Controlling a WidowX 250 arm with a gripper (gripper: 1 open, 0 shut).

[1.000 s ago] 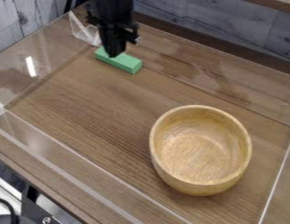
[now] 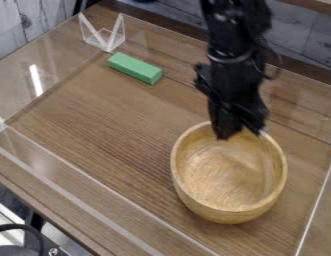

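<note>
The black robot arm [image 2: 224, 60] reaches down from the top to a wooden bowl [image 2: 228, 195] at the right front. Its gripper [image 2: 209, 135] is low at the middle of the bowl's far rim. A green block [image 2: 134, 68] lies at the back left.
A clear, wire-like holder [image 2: 104, 30] stands at the top left corner. The front left and middle of the wooden table [image 2: 81, 150] are clear. A wall runs along the back.
The arm has moved from above the green block at the back left, rightward and forward to the bowl's far rim.
</note>
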